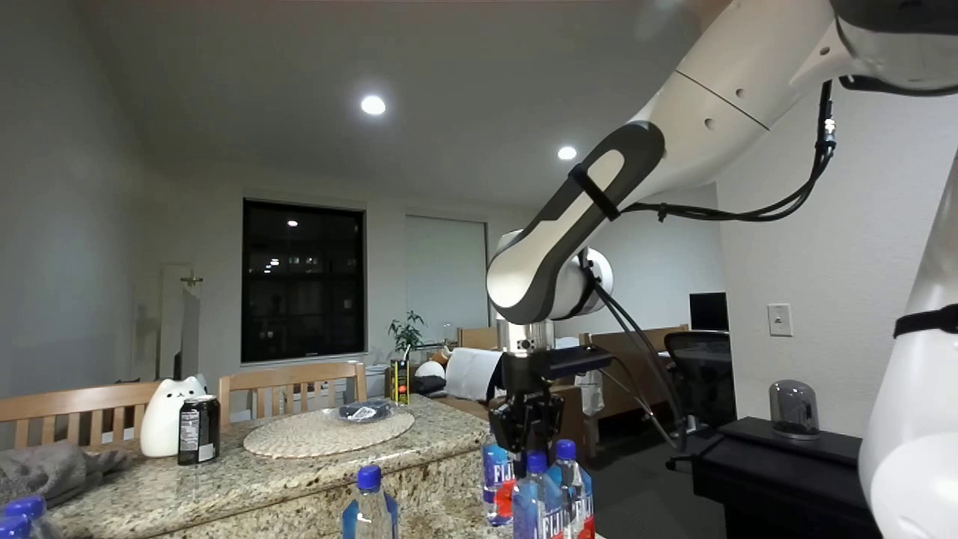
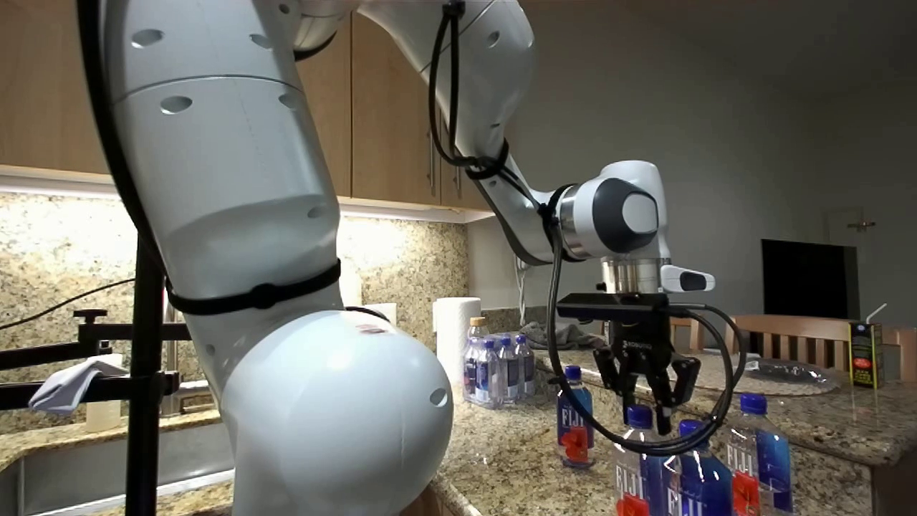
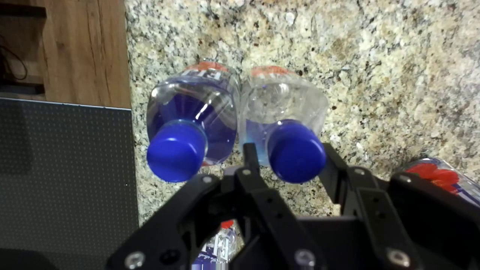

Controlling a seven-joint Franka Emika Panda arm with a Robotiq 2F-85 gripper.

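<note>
In the wrist view, two blue-capped water bottles stand side by side on the granite counter. My gripper is open, its black fingers on either side of the right bottle's blue cap (image 3: pixel 297 150); a gap shows by the left finger, while contact on the right cannot be made out. The neighbouring bottle (image 3: pixel 193 117) is left of the fingers, close to the counter edge. From exterior view 1, the gripper (image 1: pixel 531 454) points down behind the caps of the front bottle (image 1: pixel 539 503) and the bottle (image 1: pixel 576 494) to its right. Another bottle (image 1: pixel 498 485) stands behind them.
A separate bottle (image 2: pixel 574 421) stands left of the gripper; more bottles (image 2: pixel 498 370) cluster farther back by the paper towel roll (image 2: pixel 455 340). The raised counter holds a woven mat (image 1: pixel 314 436), a black can (image 1: pixel 198 431) and a white cat figure (image 1: pixel 166 422).
</note>
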